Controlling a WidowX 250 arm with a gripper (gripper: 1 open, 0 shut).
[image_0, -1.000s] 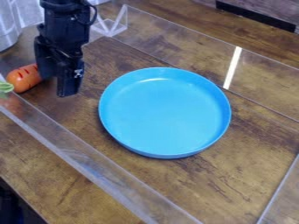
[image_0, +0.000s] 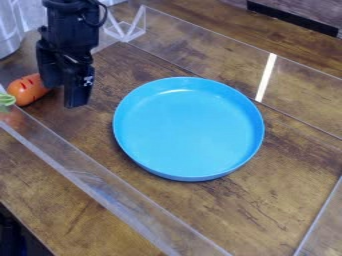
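Observation:
My black gripper (image_0: 64, 85) hangs at the upper left of the camera view, open, pointing down at the wooden floor of the enclosure. Just left of it lies an orange carrot-like object (image_0: 27, 88) with a green end, partly behind the gripper. A large light-blue round plate (image_0: 189, 128) rests on the wood to the right of the gripper, empty.
Clear plastic walls (image_0: 120, 200) run along the lower left and around the wooden surface (image_0: 267, 190). A white object (image_0: 11, 30) sits in the top left corner. The wood around the plate is bare.
My gripper has shifted slightly left, toward the orange object. The plate has not moved.

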